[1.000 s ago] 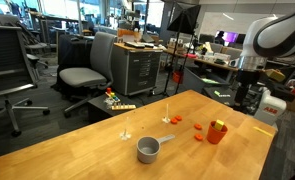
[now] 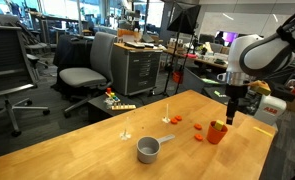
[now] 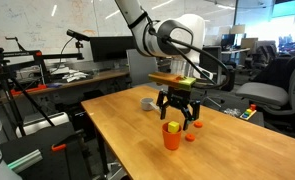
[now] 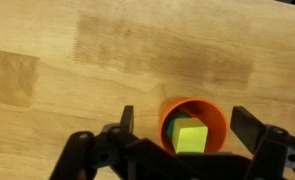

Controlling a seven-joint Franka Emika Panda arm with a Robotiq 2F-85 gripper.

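An orange-red cup [image 2: 215, 133] stands upright on the wooden table, with a yellow-green block [image 4: 190, 135] in its mouth. Something teal [image 4: 173, 124] shows beside the block inside the cup. Just above and about the cup hangs my gripper, its fingers wide apart. In the wrist view the cup lies between the two fingers, nearer the right one, and nothing is gripped. In exterior view 2 the gripper [image 3: 177, 115] is over the cup [image 3: 172, 138]; whether a finger touches it I cannot tell.
A grey metal pot [image 2: 148, 150] with a handle stands on the table well away from the cup. Several small red pieces [image 2: 198, 138] lie near the cup. Colourful items [image 2: 114, 101] sit at the table's far edge. Much of the tabletop [image 2: 67, 155] is bare.
My gripper has come down and toward the cup from higher up on the right in exterior view 1. The cup, block and pot have stayed in place.
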